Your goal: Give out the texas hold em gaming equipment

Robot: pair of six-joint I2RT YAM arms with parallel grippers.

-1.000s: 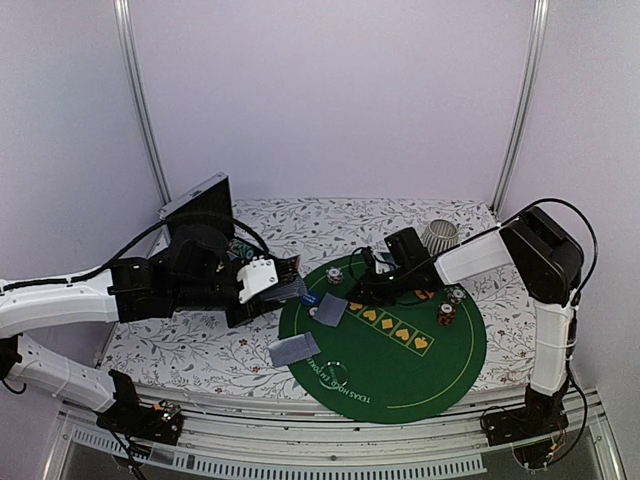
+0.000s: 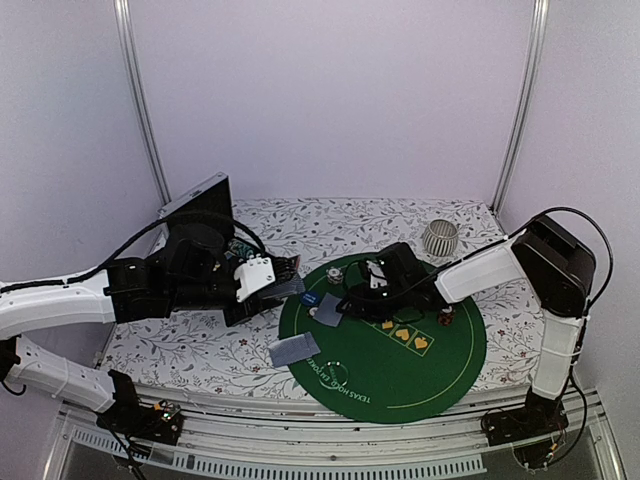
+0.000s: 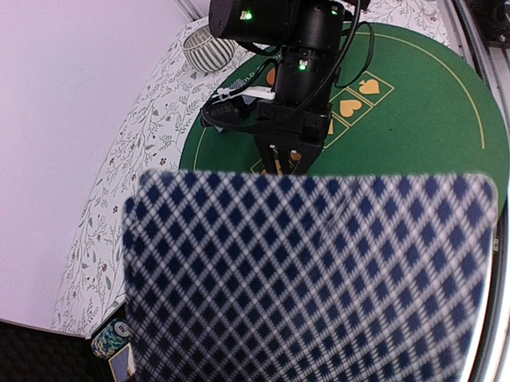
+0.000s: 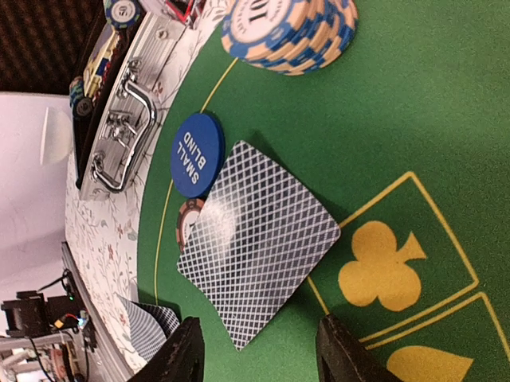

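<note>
My left gripper (image 2: 275,290) is shut on a checked playing card (image 3: 311,270), which fills the lower left wrist view. My right gripper is low over the green mat (image 4: 422,103), fingers apart with nothing seen between them, just short of a face-down checked card (image 4: 255,235). Beside that card lie a blue small blind button (image 4: 195,155) and a chip partly under it. A chip stack (image 4: 287,32) stands nearby. Another card (image 2: 294,348) lies at the mat's left edge. Club, heart and spade boxes are printed on the mat.
An open chip case (image 2: 195,200) stands at the back left, behind my left arm. A striped cup (image 2: 440,236) stands behind the mat on the right. More chips (image 2: 446,316) sit on the mat's right side. The mat's front part is clear.
My right arm moved slightly left toward the card and forward over the card boxes. My left arm holding its card has not visibly moved.
</note>
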